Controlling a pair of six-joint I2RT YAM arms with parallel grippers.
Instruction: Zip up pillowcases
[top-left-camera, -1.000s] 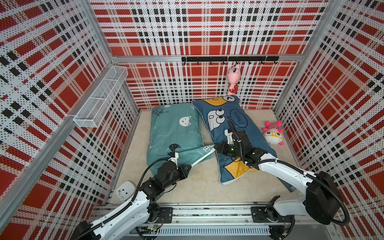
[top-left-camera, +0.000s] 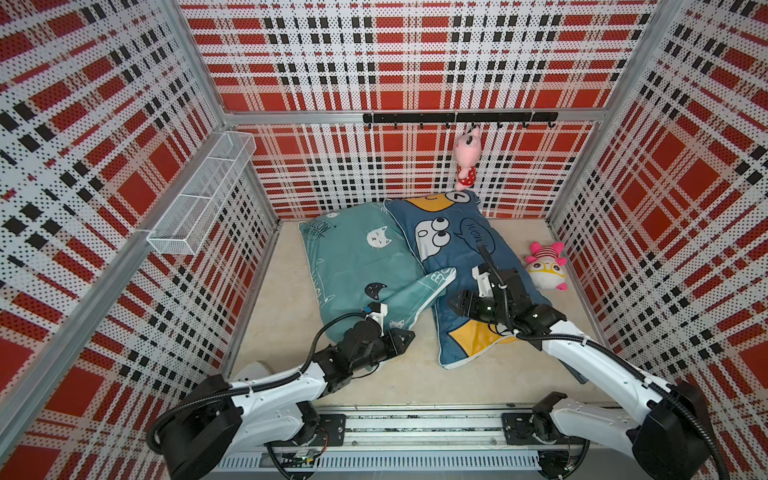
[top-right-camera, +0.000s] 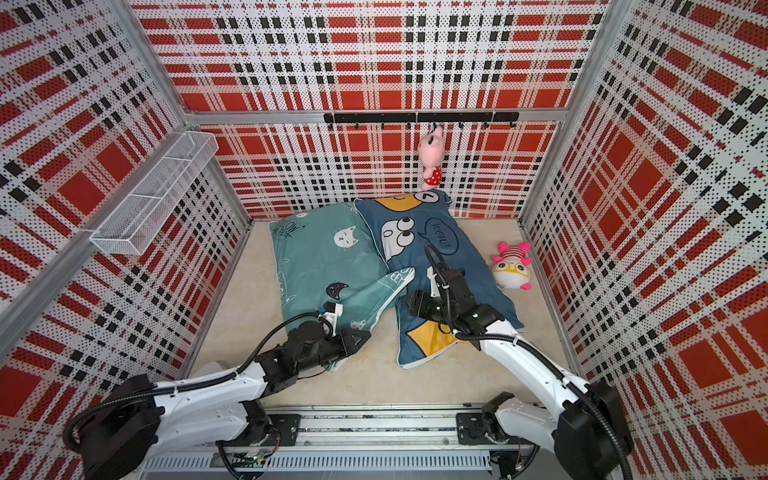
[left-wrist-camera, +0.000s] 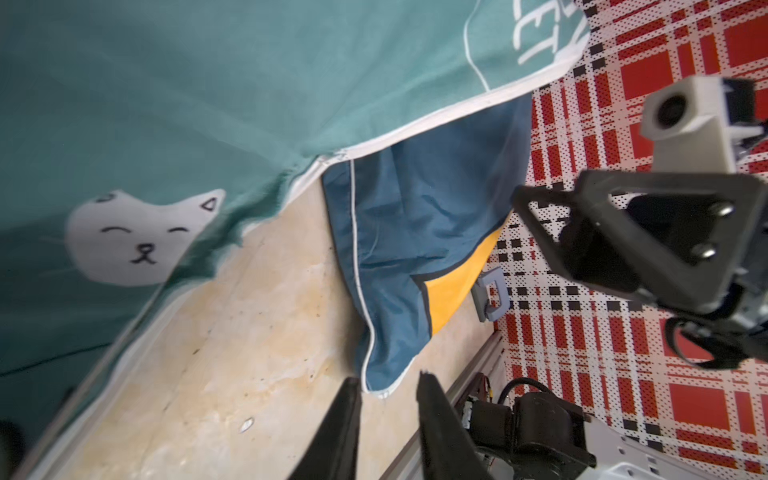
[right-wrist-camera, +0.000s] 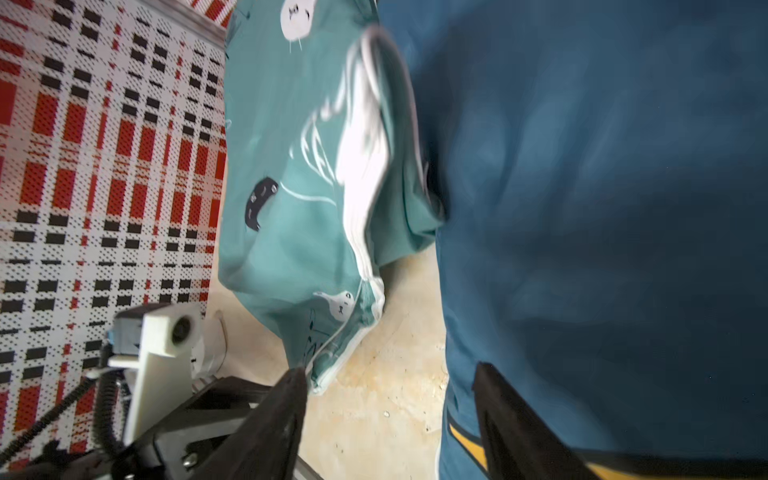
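Observation:
A teal cat-print pillowcase lies on the left, its front right part folded up along a white zipper edge. A blue pillowcase with yellow patches lies to its right. My left gripper is open over the teal pillowcase's front edge, the fingers above bare table in its wrist view, nothing between them. My right gripper is open above the blue pillowcase's left part, near the raised teal corner, nothing seen between its fingertips.
A pink-and-white plush toy sits at the right. Another pink plush hangs from the rear rail. A white wire basket is on the left wall. Bare table shows at left and front.
My left gripper has moved right along the teal edge. My right gripper has moved away from the teal corner since about a second ago. The teal fold has shifted.

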